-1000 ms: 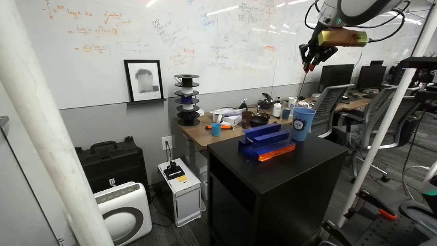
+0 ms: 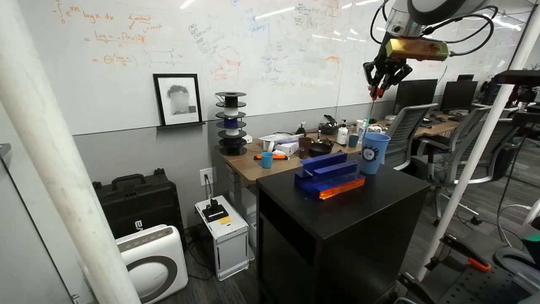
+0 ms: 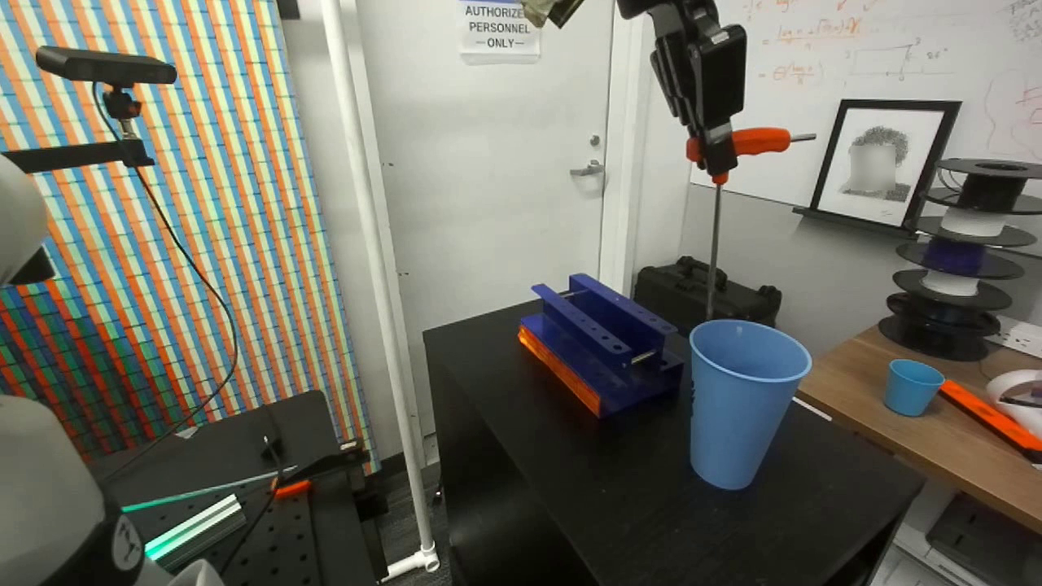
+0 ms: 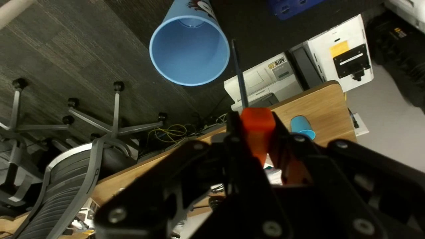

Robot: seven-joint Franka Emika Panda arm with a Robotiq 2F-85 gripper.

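My gripper (image 3: 720, 155) is shut on the orange-red handle of a T-handle tool (image 3: 763, 142), whose thin metal shaft points down. On the black cabinet top stands a tall blue cup (image 3: 742, 430), upright and open at the top. From exterior view 2 the shaft's lower end passes behind the cup's left rim. The wrist view has the shaft (image 4: 241, 83) just beside the cup's opening (image 4: 189, 51), outside its rim in that picture. Whether the tip touches the cup, I cannot tell.
A dark blue holder with an orange edge (image 2: 331, 177) sits beside the cup on the black cabinet (image 2: 324, 218). Behind is a wooden desk (image 2: 248, 164) with a small blue cup (image 2: 266, 160) and clutter. Bare cabinet top lies in front of the holder.
The gripper and the tool have come lower and slightly left in exterior view 1, bringing the shaft down near the cup's rim. Cup and holder stay put.
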